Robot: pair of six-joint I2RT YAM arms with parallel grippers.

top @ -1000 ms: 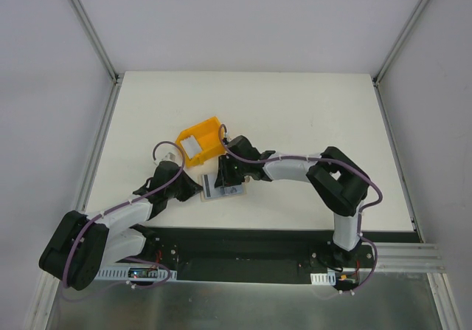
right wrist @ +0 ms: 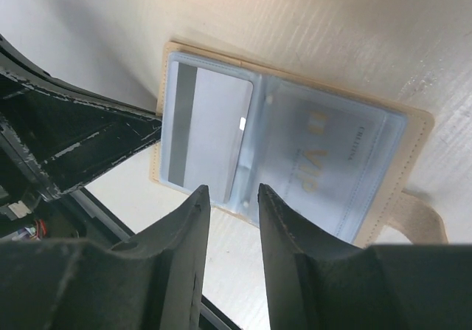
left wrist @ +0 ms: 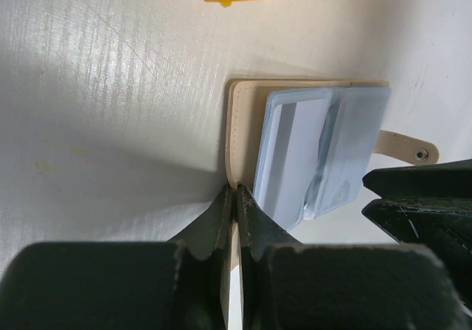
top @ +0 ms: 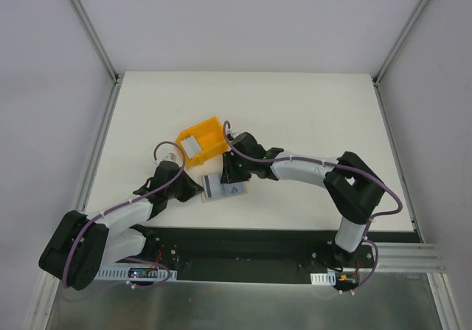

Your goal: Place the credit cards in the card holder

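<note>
The card holder point(top: 234, 189) lies spread on the table, with a tan cover and clear sleeves. My left gripper is shut on its tan left edge. In the right wrist view, a white card point(right wrist: 218, 127) with a grey stripe is in the left sleeve, while the right sleeve point(right wrist: 324, 156) shows "VIP" lettering. Over the holder hovers my right gripper, its fingers slightly apart and nothing between them. More white cards point(top: 191, 147) lie in the yellow box.
The yellow box point(top: 214, 130) stands just behind the holder, close to both arms. A tan strap with a snap point(left wrist: 420, 154) sticks out at the holder's right side. The right and back of the table point(top: 310, 108) are bare.
My right gripper has risen and shifted slightly right, uncovering more of the holder. The right-hand sleeves, raised a moment ago, now lie flatter. The left gripper keeps its place on the edge.
</note>
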